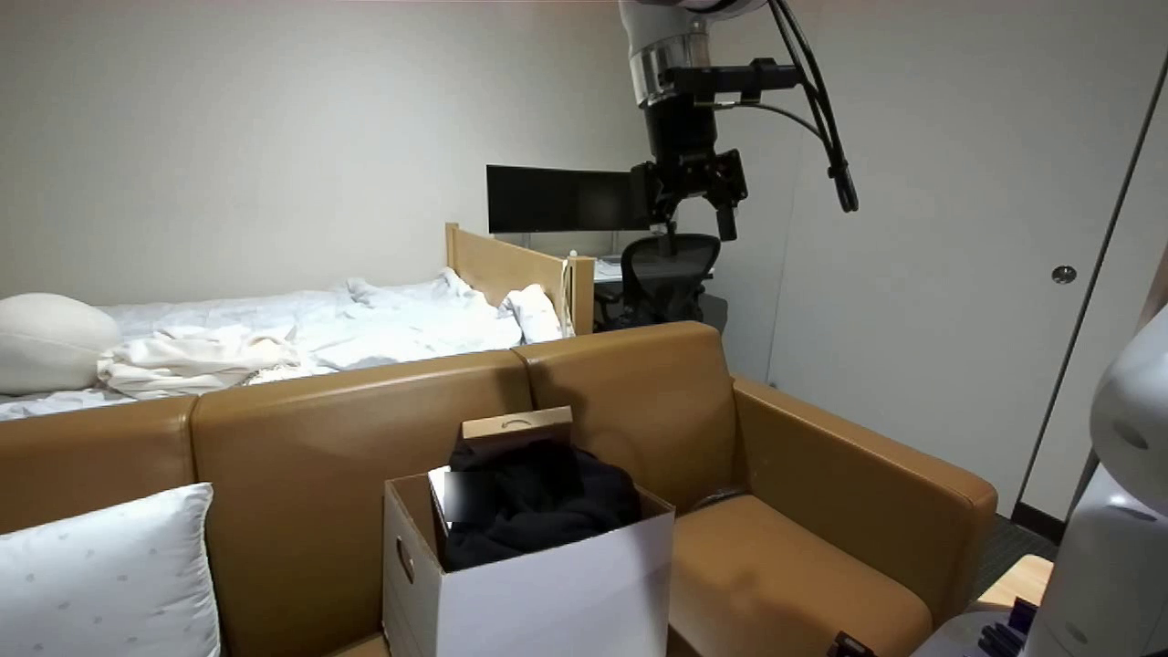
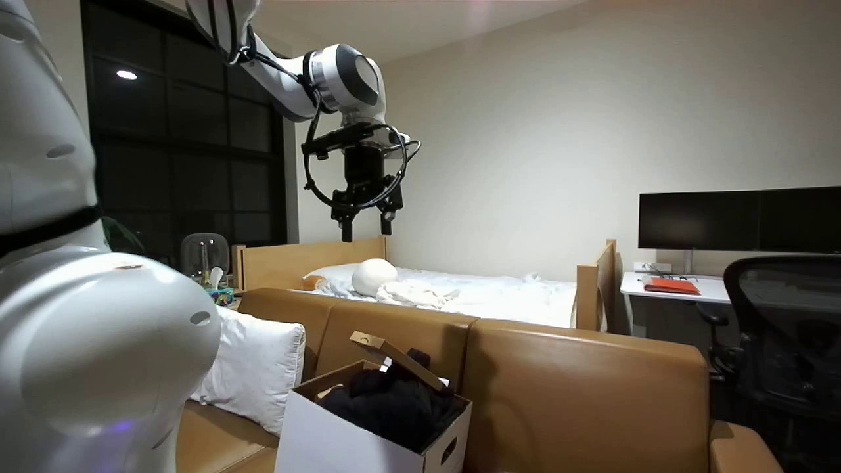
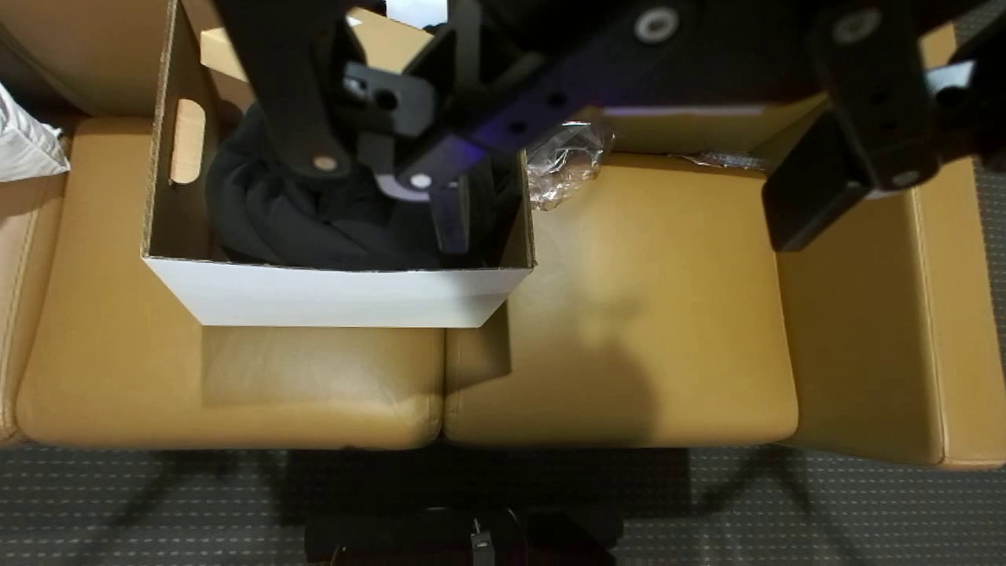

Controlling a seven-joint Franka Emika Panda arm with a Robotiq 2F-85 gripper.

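Note:
High above the brown sofa hangs my gripper, pointing down. Its two fingers stand well apart with nothing between them, so it is open, as the second exterior view also shows for the gripper. A white cardboard box sits on the sofa seat, well below the gripper. Heaped inside is black cloth, reaching above the rim. A brown carton sticks up at the box's back. In the wrist view, the left finger covers part of the black cloth, while the right finger hangs over the sofa.
Clear plastic wrap lies beside the box. A white pillow leans on the sofa back. Bare seat lies between box and armrest. Behind the sofa stand a bed and an office chair.

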